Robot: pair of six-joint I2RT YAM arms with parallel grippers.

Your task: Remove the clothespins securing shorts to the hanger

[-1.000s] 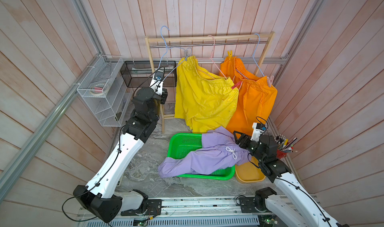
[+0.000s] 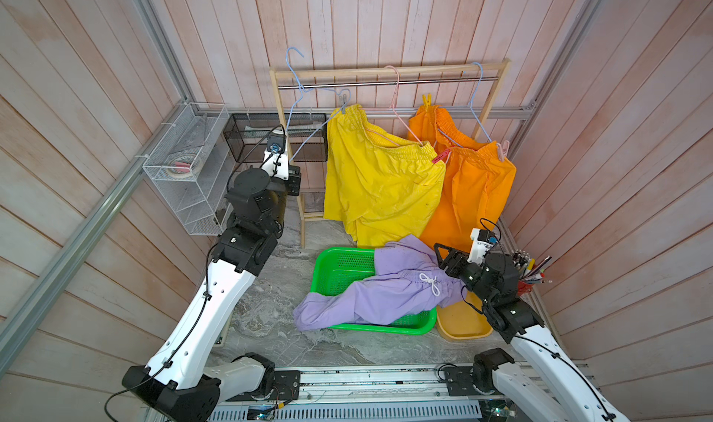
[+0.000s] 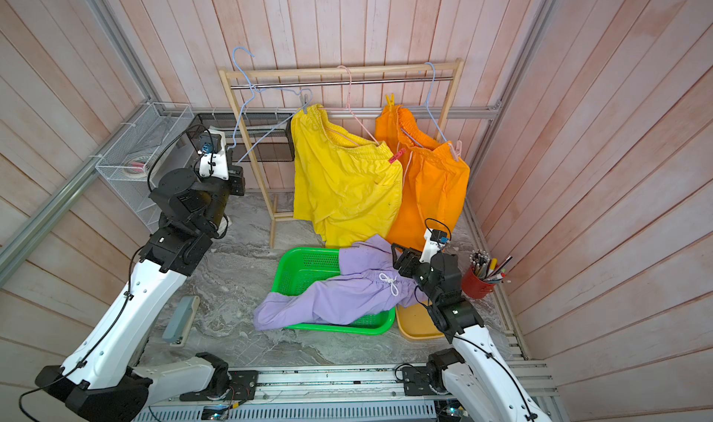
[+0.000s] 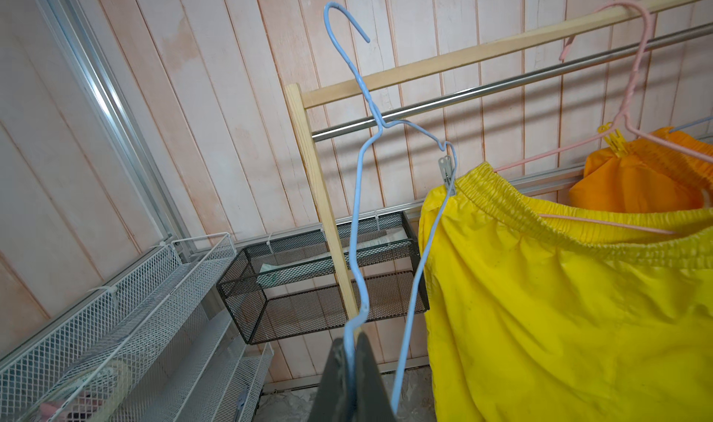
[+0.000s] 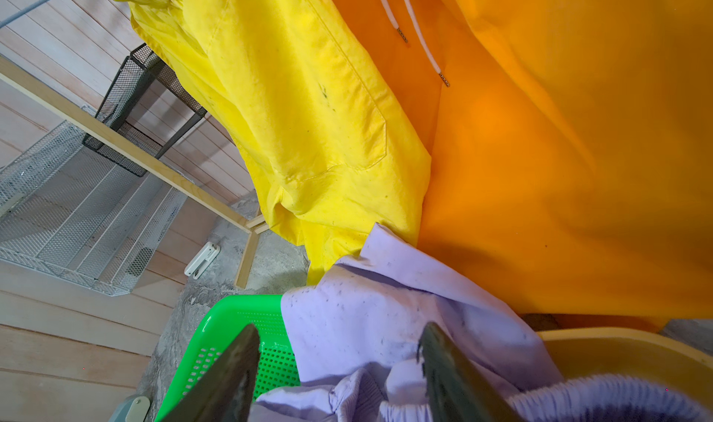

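Observation:
My left gripper is shut on the wire of a bare blue hanger [image 4: 359, 199], left of the yellow shorts [image 4: 572, 310]. The hanger tilts, its hook above the wooden rail; its other arm reaches near a grey clip [image 4: 446, 168] at the yellow waistband. A red clothespin [image 2: 441, 156] grips the waistband's right end by the pink hanger [image 2: 396, 98]. On the orange shorts [image 2: 475, 199] are a yellow clothespin [image 2: 426, 100] and a pink one [image 2: 502, 150]. Over the purple shorts [image 5: 356, 318], my right gripper stands open, nothing visibly held.
The purple shorts drape across a green basket [image 2: 324, 277] and towards an orange tray [image 2: 460, 325]. A white wire rack [image 2: 185, 162] and a black mesh basket [image 2: 237, 136] flank the drying rack's left side. A red pen cup [image 3: 475, 283] stands at the right.
My left gripper has moved left, carrying the blue hanger leftward with it. The yellow shorts hang nearly unchanged, and the right arm has barely shifted.

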